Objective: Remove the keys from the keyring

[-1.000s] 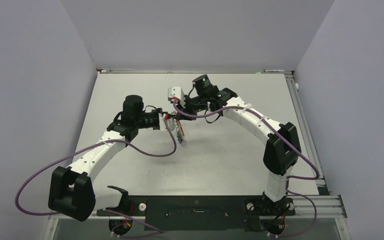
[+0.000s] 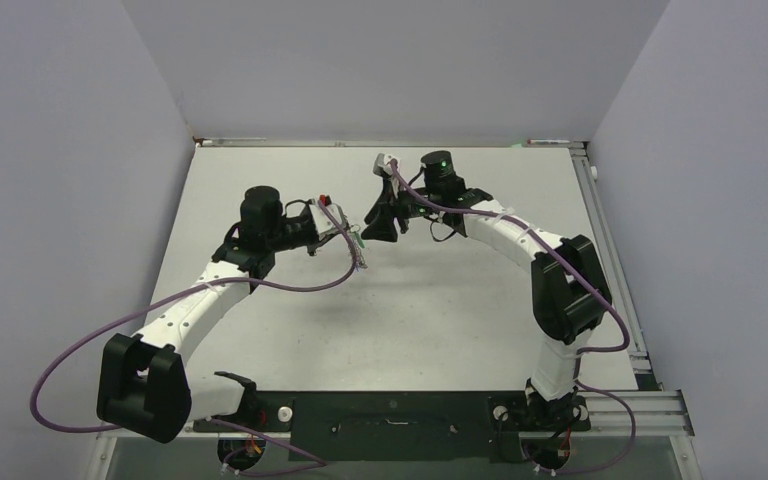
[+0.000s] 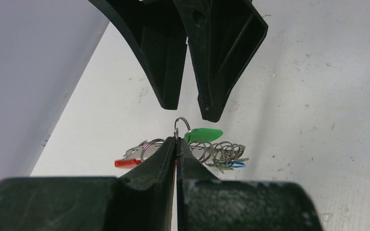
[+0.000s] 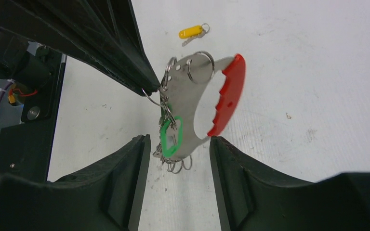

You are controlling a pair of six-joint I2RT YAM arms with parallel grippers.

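The key bunch hangs from my left gripper, shut on a thin ring at its fingertips. In the right wrist view it shows a metal plate with a red-edged handle (image 4: 229,96), a green-framed key tag (image 4: 165,144) and several rings. My right gripper stands open with the bunch just beyond its fingertips, nothing clearly held. In the top view the two grippers face each other near the table's middle, the right one (image 2: 380,225) a little apart from the bunch.
A yellow tag (image 4: 189,32) with a key lies on the white table (image 2: 430,320). The table's front and sides around the arms are clear. Walls stand at the back and both sides.
My right gripper has backed away to the right from the bunch, leaving a gap. My left gripper has shifted slightly up in the top view, the bunch with it.
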